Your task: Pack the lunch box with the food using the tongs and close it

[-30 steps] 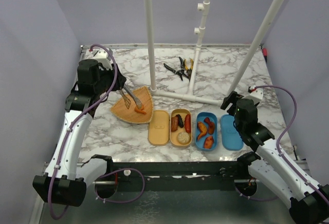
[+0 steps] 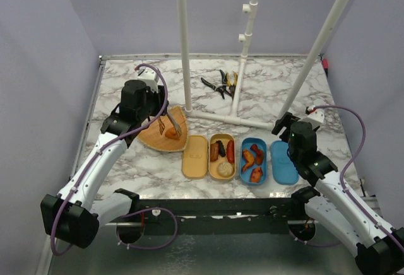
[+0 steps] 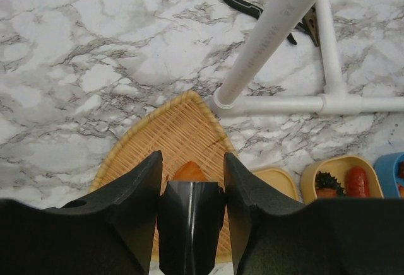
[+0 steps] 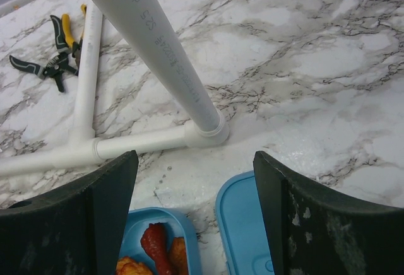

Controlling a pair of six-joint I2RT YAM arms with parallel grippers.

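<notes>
My left gripper holds metal tongs over the wicker basket, where an orange food piece lies beneath the tong tips. The yellow box contains sausage-like pieces, a dark item and a pale round piece; its lid lies left of it. The blue box holds several fried-looking pieces, with the blue lid to its right. My right gripper stands open above the blue box and lid, with nothing between its fingers.
White pipe posts and crossbars stand behind the boxes. Pliers and cutters lie at the back. The marble table is clear at the far left and far right.
My left gripper has moved right with the tongs, further over the basket. The right arm has not visibly moved.
</notes>
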